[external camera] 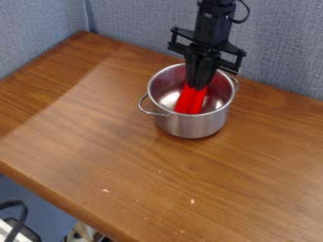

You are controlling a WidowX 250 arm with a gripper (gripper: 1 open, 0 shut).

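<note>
A steel pot [187, 123] with wire handles stands at the back centre of the wooden table [113, 170]. Inside it lies a red object [192, 99], partly hidden by the gripper. My black gripper [199, 74] hangs over the pot, its lower end reaching down to the top of the red object. Whether it is open or shut, or holds the red object, I cannot tell.
Grey padded walls [284, 57] bound the table behind and at the left. The table is clear left, right and in front of the pot. A cable shows past the front left edge.
</note>
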